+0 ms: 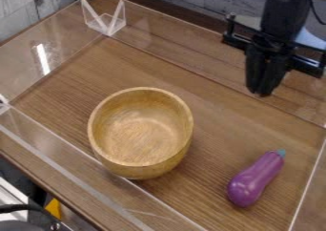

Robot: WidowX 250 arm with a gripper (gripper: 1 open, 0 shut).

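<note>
My black gripper [261, 77] hangs high at the right, above the wooden surface, shut, with nothing visible between its fingers. Below it, toward the front right, a purple toy eggplant [254, 181] lies on the wood. A round tan bowl [140, 130], empty, sits left of center toward the front.
The wooden surface [76, 82] is mostly bare at the back and left. A clear wire-like or plastic piece [105, 15] stands at the back left by the rim.
</note>
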